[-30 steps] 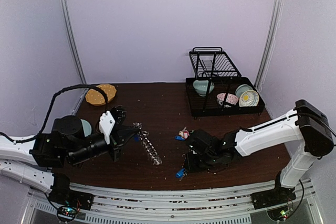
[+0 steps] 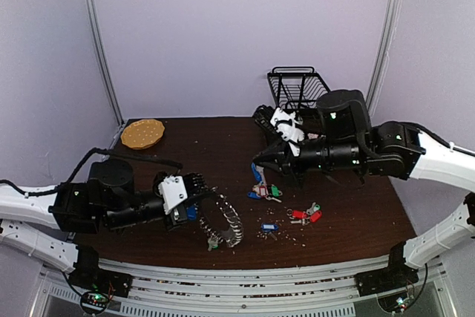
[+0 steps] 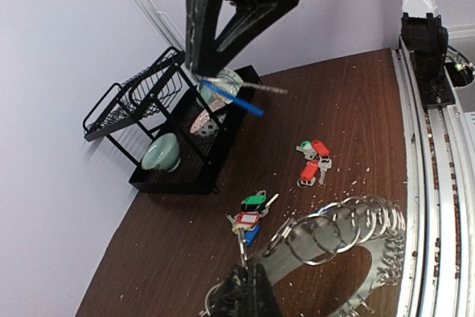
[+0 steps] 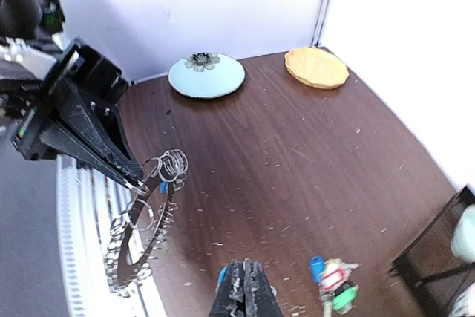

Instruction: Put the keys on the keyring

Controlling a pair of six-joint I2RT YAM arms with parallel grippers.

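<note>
My left gripper (image 2: 208, 193) is shut on the keyring (image 4: 119, 257), a silvery band edged with wire rings. The band hangs in a curve from its fingertips and fills the lower right of the left wrist view. A green key (image 2: 214, 244) shows at the band's lower end, perhaps behind it. Across from it, raised over the table, my right gripper (image 2: 257, 164) is shut on a blue-tagged key (image 3: 236, 99), which dangles from the fingertips apart from the keyring. Its own wrist view mostly hides that key. On the table lie a mixed key pile (image 2: 265, 192), red-tagged keys (image 2: 304, 215) and one blue-tagged key (image 2: 269, 226).
Behind the right arm stands a black dish rack (image 2: 297, 83) with bowls. A yellow scalloped plate (image 2: 142, 134) sits at the back left, and a pale blue plate (image 4: 206, 76) lies near the left arm. The back middle of the table is clear.
My right arm has lifted and swung back from low over the front table, uncovering keys there. The left gripper has shifted slightly right and down, and the keyring has turned to show its curve.
</note>
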